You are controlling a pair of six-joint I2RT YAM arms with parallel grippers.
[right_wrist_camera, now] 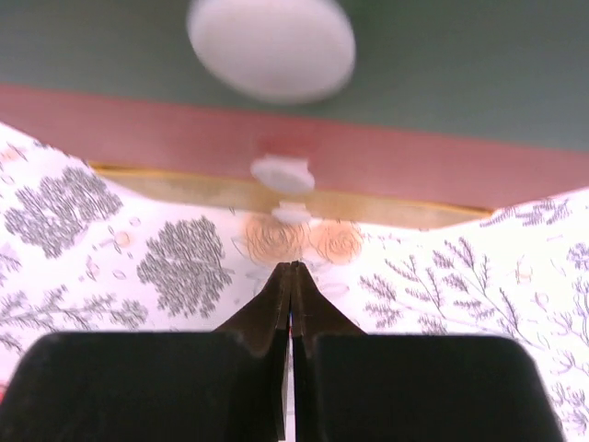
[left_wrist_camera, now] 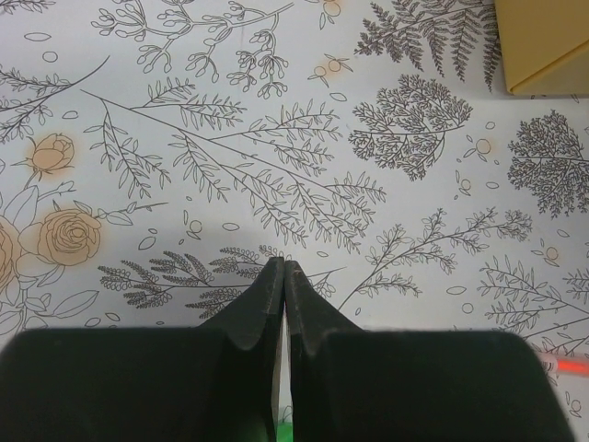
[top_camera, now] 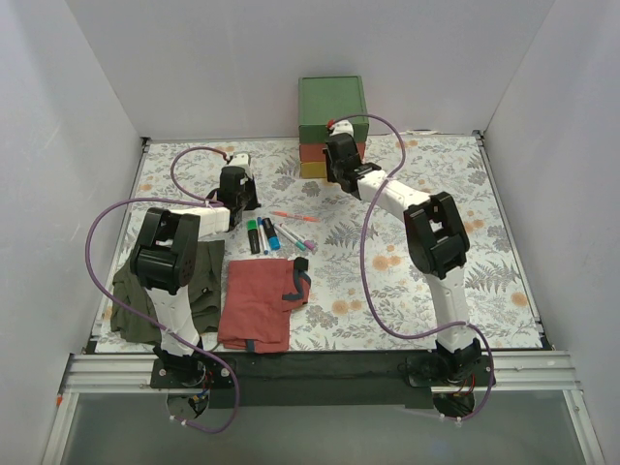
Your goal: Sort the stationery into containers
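Note:
My left gripper is shut, nothing between its fingertips, over bare cloth beside the stationery. The pens and markers lie loose at centre-left: a green marker [top_camera: 253, 239], a blue marker [top_camera: 271, 234], an orange pen [top_camera: 295, 216] and several thinner ones. A stack of drawers stands at the back: green [top_camera: 330, 98], red [right_wrist_camera: 442, 161] and yellow [right_wrist_camera: 377, 207], with white knobs. My right gripper is shut and empty just in front of that stack, below the knobs in the right wrist view.
A red cloth [top_camera: 257, 300] and a dark olive cloth [top_camera: 136, 305] lie at the front left. The table's right side [top_camera: 455, 271] is mostly clear beside the right arm. Walls stand around the table.

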